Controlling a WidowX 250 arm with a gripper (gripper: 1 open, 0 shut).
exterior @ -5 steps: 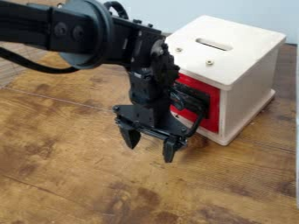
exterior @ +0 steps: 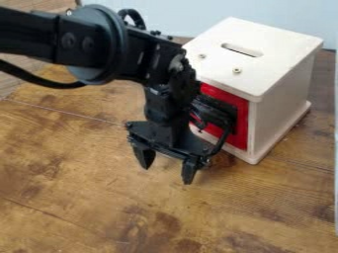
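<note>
My black gripper (exterior: 166,168) hangs over the wooden floor with its fingers apart and nothing between them. Behind it and to its right stands a pale wooden box (exterior: 278,84) with a slot in the top and a red front panel (exterior: 230,99), which my arm partly covers.
The wooden floor (exterior: 93,198) is bare in front and to the left. A light wall (exterior: 303,15) runs behind the box, and a pale edge runs down the far right of the view.
My arm and gripper have shifted very slightly to the left; the gripper stays open and the box has not visibly moved.
</note>
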